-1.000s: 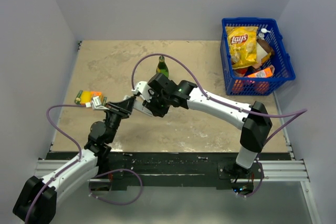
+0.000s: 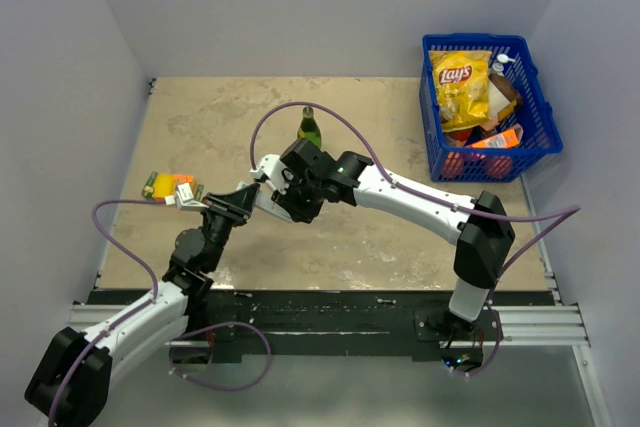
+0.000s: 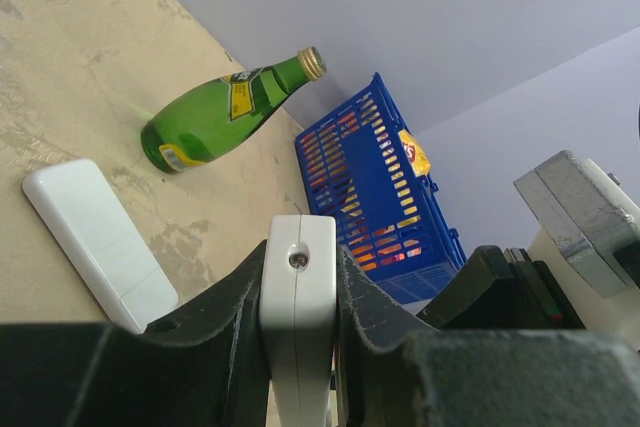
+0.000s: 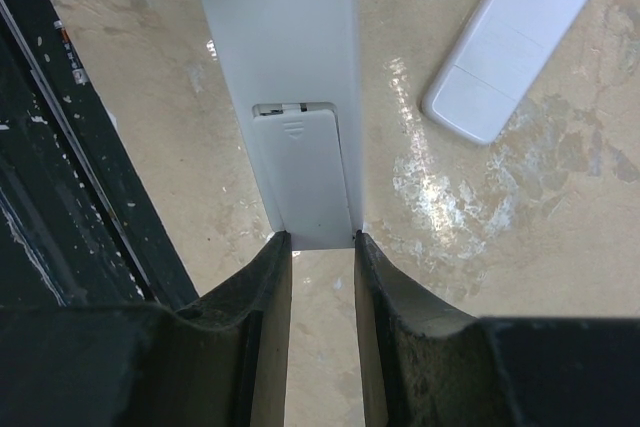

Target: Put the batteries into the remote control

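The white remote is held in my left gripper, shut on it. In the right wrist view its back faces up, with the battery cover in place and a narrow slot showing at its top edge. My right gripper has its fingertips at the cover's lower end, a little apart. A second white remote-shaped piece lies on the table. In the top view, batteries lie at the left, partly behind my left wrist.
A green bottle stands behind the arms. A blue basket with chips and other items is at the back right. The table is clear at the front right.
Both arms stay almost in place in the top view, with only very slight shifts.
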